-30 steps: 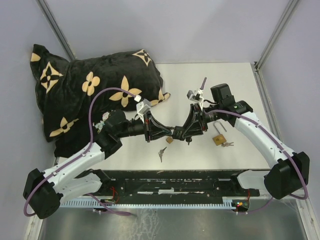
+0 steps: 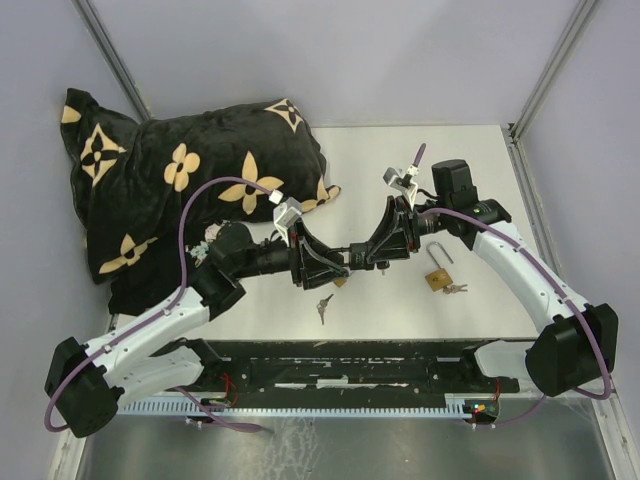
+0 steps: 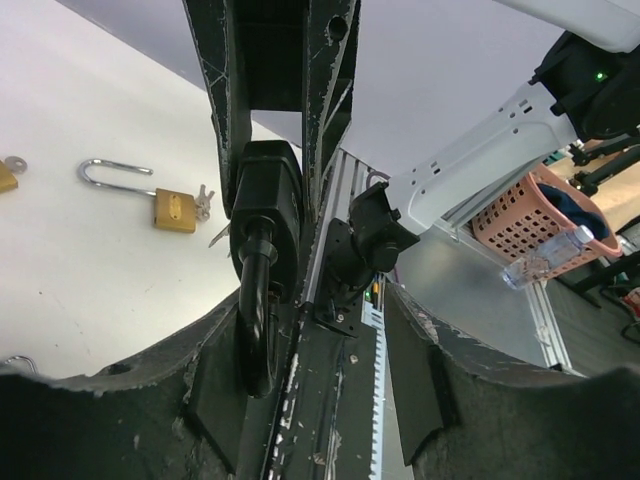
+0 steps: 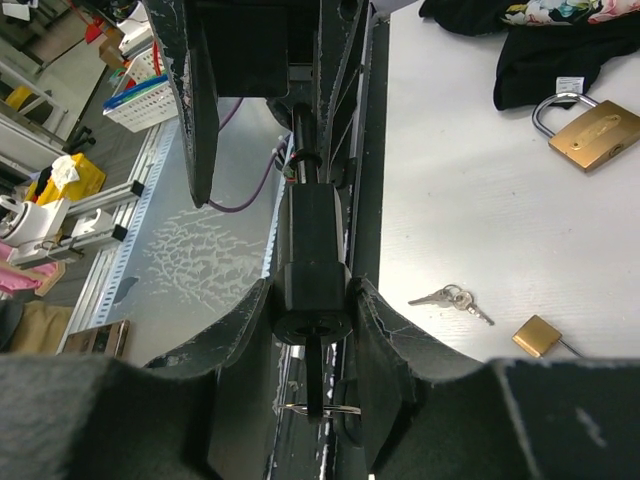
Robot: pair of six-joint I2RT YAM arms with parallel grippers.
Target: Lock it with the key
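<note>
A black padlock (image 2: 358,256) hangs between my two grippers in the top view. My right gripper (image 2: 374,257) is shut on its body; in the right wrist view, the padlock body (image 4: 313,255) sits between the fingers. Below the body, a dark key-like stem and a thin metal ring (image 4: 345,409) show, partly hidden by the fingers. My left gripper stands open, its fingers spread around the padlock's black shackle (image 3: 257,335), which lies nearer the left-hand finger. Whether that finger touches it I cannot tell.
Loose keys (image 2: 323,307) lie on the white table below the grippers, with a small brass padlock (image 2: 340,280) nearby. To the right are a long-shackled brass padlock (image 2: 438,279) and its keys (image 2: 454,288). A dark flowered cloth (image 2: 200,180) covers the back left.
My right gripper and the black padlock have shifted slightly right and toward the back over the last second. Since then, my left gripper's fingers have spread apart.
</note>
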